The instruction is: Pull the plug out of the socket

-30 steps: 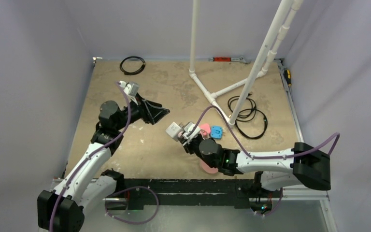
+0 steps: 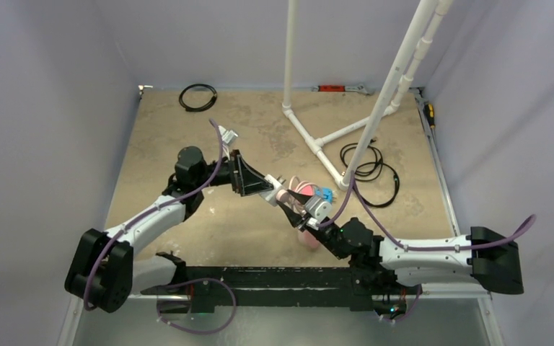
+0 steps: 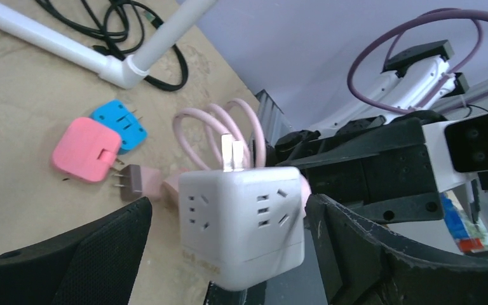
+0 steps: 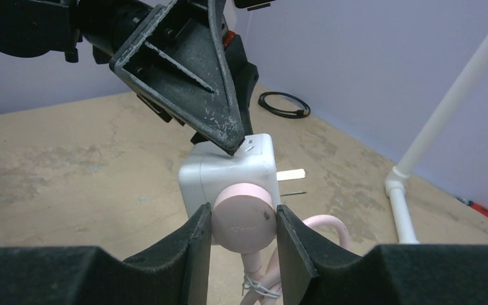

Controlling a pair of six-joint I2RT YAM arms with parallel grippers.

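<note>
A white cube socket [image 3: 241,216] with metal prongs is held up in the air, a pink plug [image 4: 244,219] against one of its faces. In the right wrist view, my right gripper is shut on the round body of that plug. The plug's pink cable [image 4: 324,221], bundled with a tie, hangs beside it. My left gripper stands open, its two fingers [image 3: 98,248] on either side of the socket. Gaps show between both fingers and the socket in the left wrist view, more clearly on the left.
A pink adapter [image 3: 86,149], a blue adapter [image 3: 119,124] and a small mauve charger [image 3: 143,181] lie on the table beneath. White pipes [image 2: 308,135] rise behind, with a black cable [image 2: 375,169] coiled nearby. Bare table lies to the left.
The right gripper has shifted rightward with plug and socket, turning as it went. My left gripper has come right and down to the socket, its fingers now around it.
</note>
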